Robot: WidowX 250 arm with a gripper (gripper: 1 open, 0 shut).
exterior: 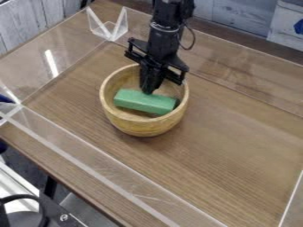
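Observation:
A green block [145,104] lies inside a round tan bowl [143,125] on the wooden table. My black gripper [151,74] is over the back part of the bowl, shut, behind and above the block, with nothing visible held in it. Its lower end is dark, so whether it touches the block is hard to tell.
A small clear plastic item [108,25] lies at the back left. Black cables sit at the bottom left, and a blue object [7,113] is at the left edge. The table to the right and front is bare.

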